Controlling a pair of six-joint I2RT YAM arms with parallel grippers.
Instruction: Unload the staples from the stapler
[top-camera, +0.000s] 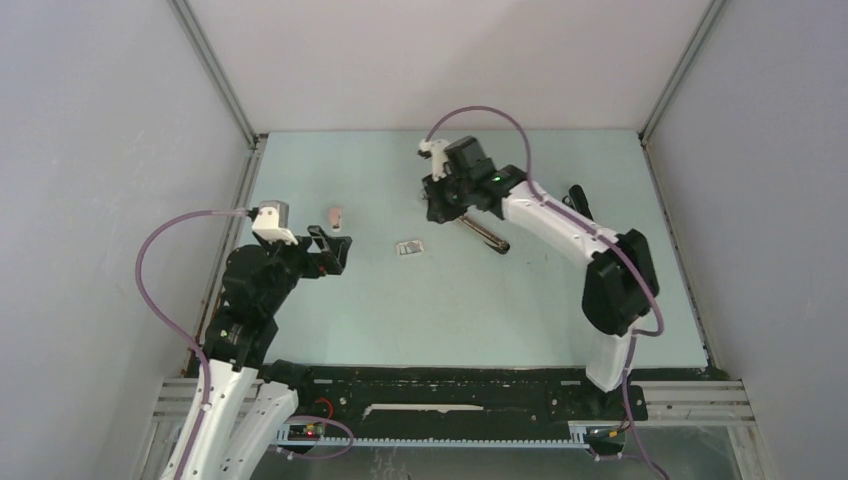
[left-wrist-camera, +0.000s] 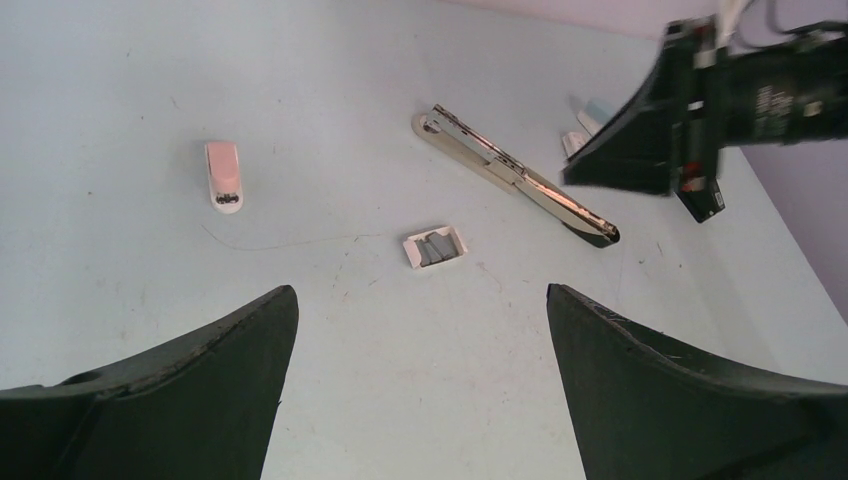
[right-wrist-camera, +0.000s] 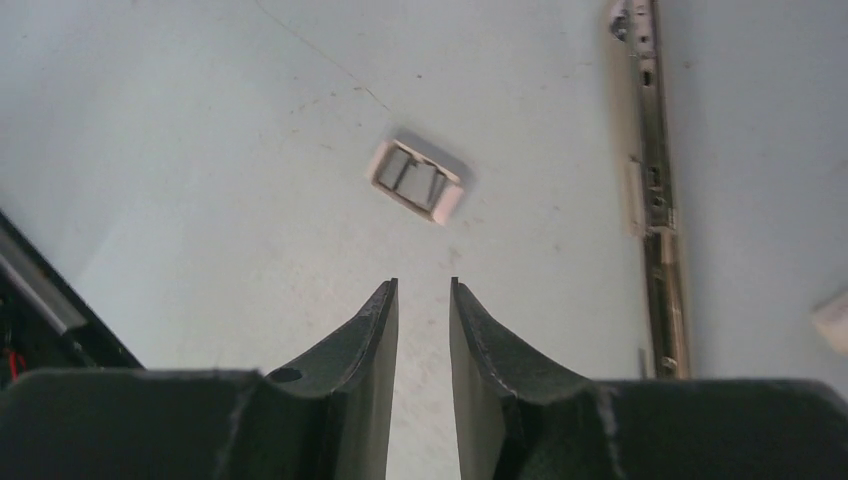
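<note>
A long stapler (top-camera: 484, 234) lies diagonally on the table, its metal channel exposed in both wrist views (left-wrist-camera: 560, 200) (right-wrist-camera: 655, 120). A small tray (top-camera: 409, 248) with grey staple strips (left-wrist-camera: 435, 247) lies beside it. My blurred right gripper (top-camera: 437, 208) is raised over the stapler's upper end; in its wrist view the fingers (right-wrist-camera: 350, 380) are slightly apart, nothing between them, above the table between tray and stapler. My left gripper (top-camera: 330, 255) stands open at the left, its fingers (left-wrist-camera: 170, 390) wide apart and empty.
A pink object (top-camera: 335, 217) lies at the left of the table (top-camera: 450, 320). A black object (top-camera: 585, 205) lies at the right, partly behind the right arm. Lighter items at the back right are largely hidden by that arm. The front of the table is clear.
</note>
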